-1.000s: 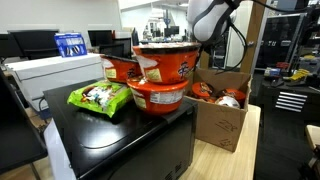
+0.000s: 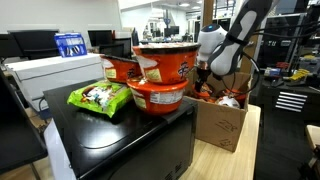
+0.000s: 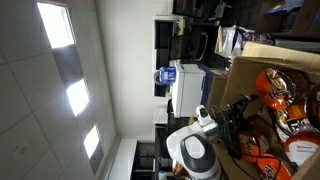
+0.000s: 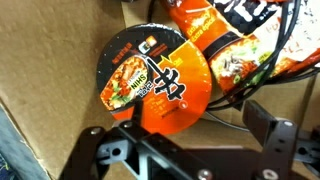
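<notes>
Over the cardboard box point(image 2: 217, 128) my gripper point(image 2: 203, 84) points down, its fingers at about the height of the box opening. In the wrist view the fingers stand apart, nothing held, and the gripper faces a round red Shin noodle bowl point(image 4: 155, 78) with a printed lid. A red and orange noodle packet point(image 4: 232, 45) lies beside that bowl. Black cables cross over the packet. From the other side, the arm point(image 3: 196, 150) reaches into the box among several red packages point(image 3: 272, 88); its fingertips are hard to make out there.
Stacked red noodle bowls point(image 2: 159, 97) stand on a black cabinet top point(image 2: 105, 135), with a green snack packet point(image 2: 101, 97) to their left. The box walls point(image 4: 75, 30) rise close around the gripper. A blue and white box point(image 2: 70, 45) sits farther back.
The arm has come down from above the box to its opening. The bowls and the snack packet on the cabinet have stayed in place.
</notes>
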